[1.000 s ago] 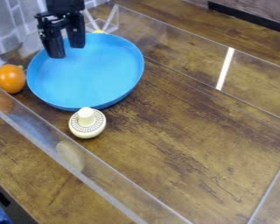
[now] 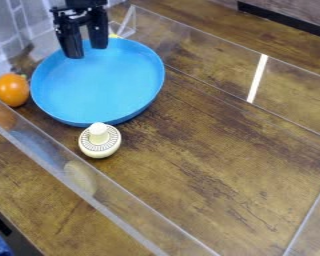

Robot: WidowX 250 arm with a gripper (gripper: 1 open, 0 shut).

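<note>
A black gripper [image 2: 84, 40] hangs over the back rim of a blue round plate [image 2: 96, 90] at the upper left. Its two dark fingers point down and stand apart, and no object shows clearly between them. An orange round object [image 2: 12, 90] lies left of the plate. A white round item with a knob [image 2: 100, 141] rests in front of the plate. Something small and yellow is partly hidden behind the plate's back edge.
A clear plastic barrier [image 2: 83, 180] runs along the left and front. The wooden table [image 2: 216, 150] is bare at the right, with a white strip [image 2: 258, 78] near the back.
The gripper has moved slightly up toward the back of the view over the last second. The plate and the other objects look unmoved.
</note>
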